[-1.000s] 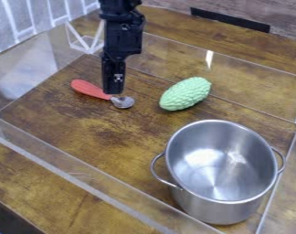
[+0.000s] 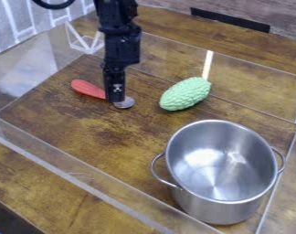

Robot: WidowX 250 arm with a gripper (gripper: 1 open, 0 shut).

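Observation:
My black gripper (image 2: 115, 95) points down at the upper left of the wooden surface, over a red-handled utensil (image 2: 89, 88) with a round metal end (image 2: 123, 102). Its fingertips are at the utensil, near where handle meets metal; it looks shut, and whether anything is between the fingers is hard to see. To the right lies a green bumpy object (image 2: 185, 93) with a pale streak of light behind it. A steel pot (image 2: 217, 169) with two side handles stands at the lower right.
Clear plastic walls edge the work area at left and right. The middle and lower left of the wooden surface (image 2: 101, 146) are bare, as is the back right.
My gripper has come down lower onto the red-handled utensil. The green object and the pot have not moved.

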